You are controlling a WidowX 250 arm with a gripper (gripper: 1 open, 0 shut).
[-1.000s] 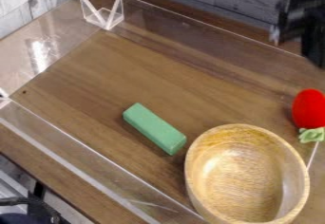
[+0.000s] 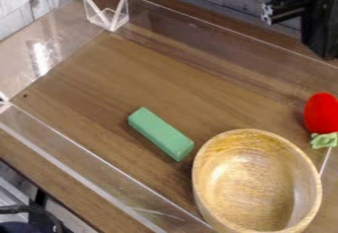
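My gripper [image 2: 275, 10] is at the top right, dark and partly out of frame, above the back of the tray; whether it is open or shut is hard to make out. A green block [image 2: 160, 132] lies on the wooden floor of the tray. A round wooden bowl [image 2: 255, 213] sits at the lower right. Beside it at the right edge lies a red object with a pale green end [image 2: 321, 114], like a toy vegetable.
Clear plastic walls [image 2: 79, 158] border the wooden surface [image 2: 132, 79]. The middle and back left of the surface are bare. Wood-plank panels stand behind.
The gripper has shifted about at the top right, most recently upward and to the left. The block, bowl and red object have not moved.
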